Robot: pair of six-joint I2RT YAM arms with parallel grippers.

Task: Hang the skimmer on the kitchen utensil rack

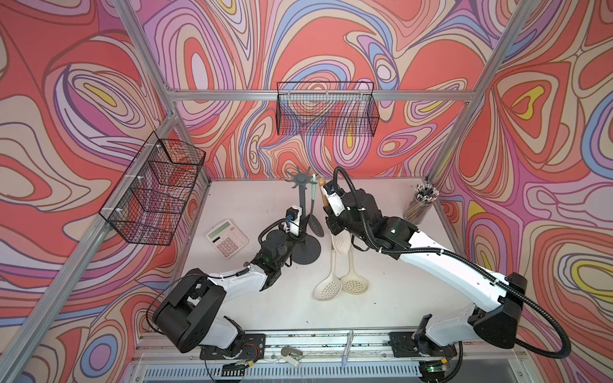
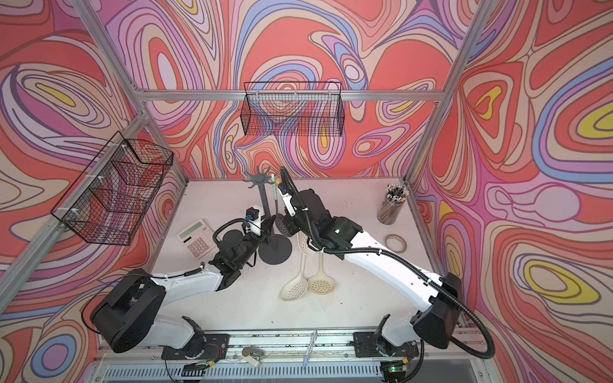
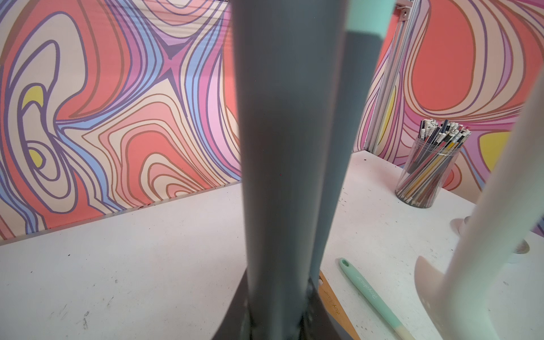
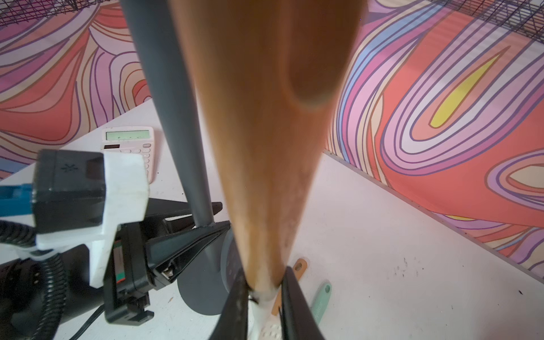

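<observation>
The dark grey utensil rack (image 1: 302,191) stands upright on a round base (image 1: 305,252), its hooks (image 2: 258,178) spread at the top. Low on its post, my left gripper is shut on the post (image 4: 184,136). My right gripper is shut on the wooden handle (image 4: 255,147) of a skimmer, close to where wood meets the pale neck. The skimmer hangs right of the rack, handle end up and perforated head (image 1: 341,242) down. Its handle top (image 1: 321,182) is near hook height, apart from the hooks as far as I can tell.
A mint-handled utensil (image 1: 313,191) with a dark head hangs on the rack's right side, close to the skimmer. Two pale skimmers (image 1: 327,288) lie in front. A pink calculator (image 1: 227,238) lies left; a pencil cup (image 1: 421,201) stands far right. Wire baskets (image 1: 327,115) hang above.
</observation>
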